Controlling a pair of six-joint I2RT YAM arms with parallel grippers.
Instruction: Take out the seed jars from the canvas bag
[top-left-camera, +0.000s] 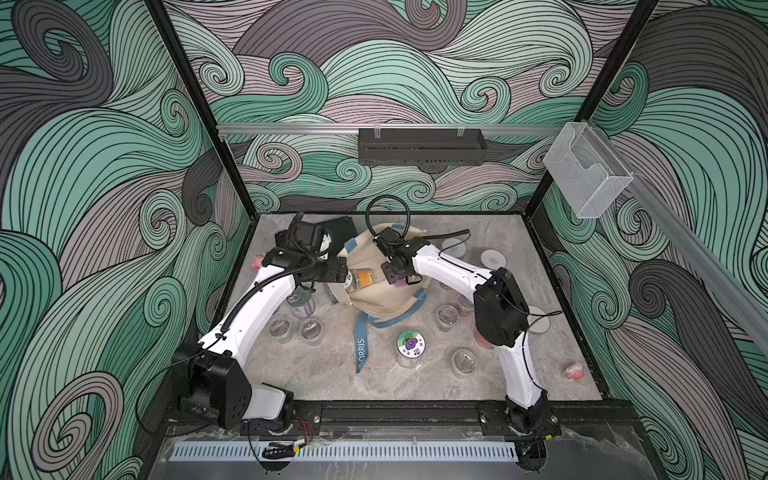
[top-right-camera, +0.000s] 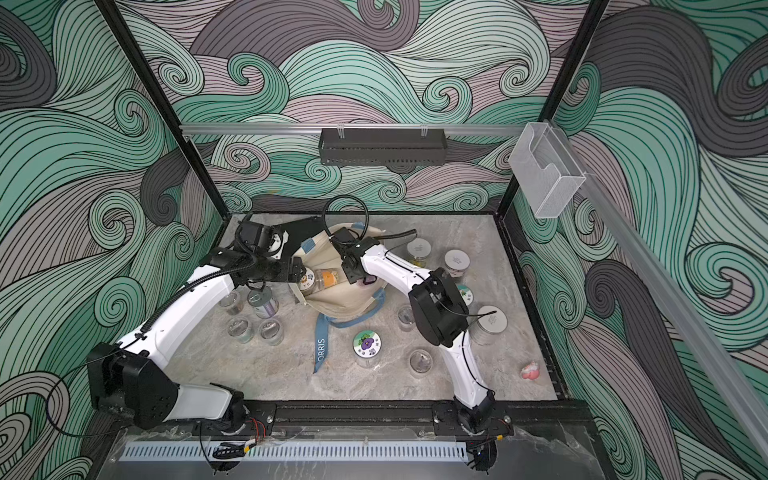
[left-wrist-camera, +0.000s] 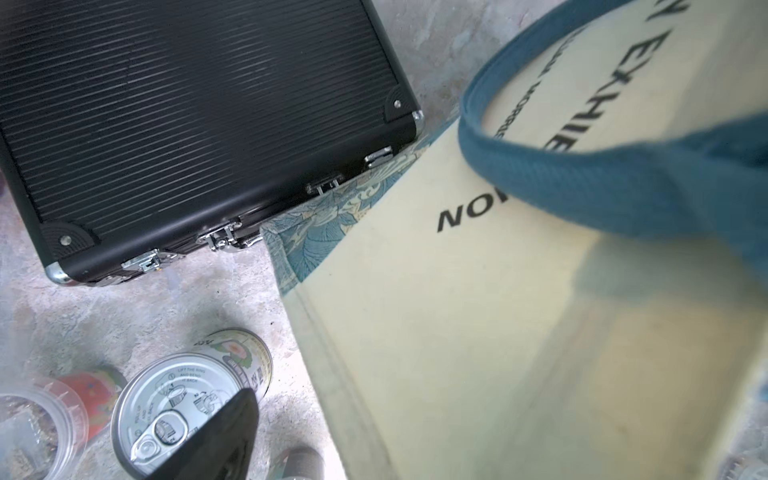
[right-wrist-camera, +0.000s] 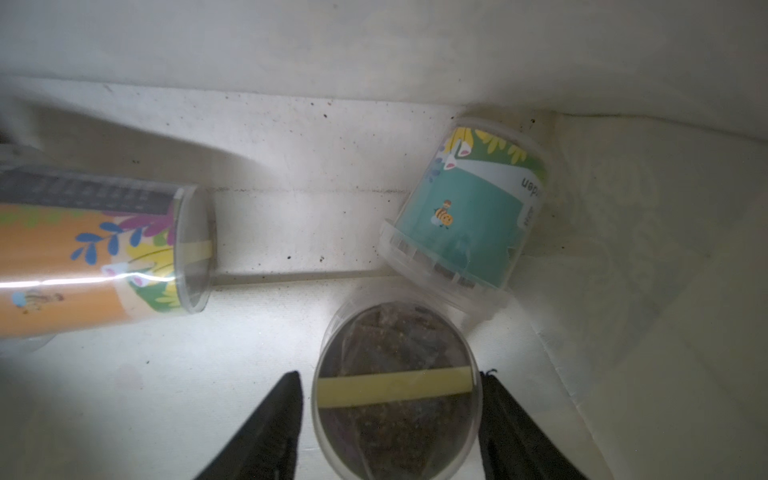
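The canvas bag (top-left-camera: 376, 300) with blue straps lies open mid-table. Inside it, in the right wrist view, are an orange-labelled jar (right-wrist-camera: 88, 256) on its side, a teal-labelled jar (right-wrist-camera: 472, 208) and a dark-filled jar (right-wrist-camera: 396, 400). My right gripper is down in the bag, its fingers part open either side of the dark-filled jar; whether they touch it I cannot tell. My left gripper (top-left-camera: 328, 264) is at the bag's left edge; in the left wrist view one finger shows beside the bag, over a can, with nothing held visible.
A black case (left-wrist-camera: 192, 120) lies behind the bag. Several jars stand around it, including a lidded jar (top-left-camera: 410, 344) in front. Small pink objects (top-left-camera: 573, 370) lie at the sides. A wire basket (top-left-camera: 584, 172) hangs at upper right.
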